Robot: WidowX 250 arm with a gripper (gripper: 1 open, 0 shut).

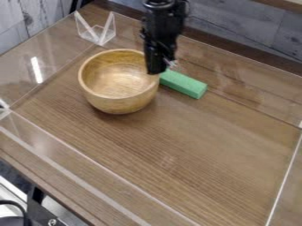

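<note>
The black gripper (156,65) hangs over the back right rim of a wooden bowl (116,81), below its dark arm at top centre. It looks shut, with nothing visible between its fingers, though its tips are small and blurred. A green block (183,85) lies on the wooden table just right of the bowl, below and right of the gripper.
A clear plastic object (94,31) stands at the back left of the table. The front and right of the table are clear. A black cable (12,212) lies off the table's front left edge.
</note>
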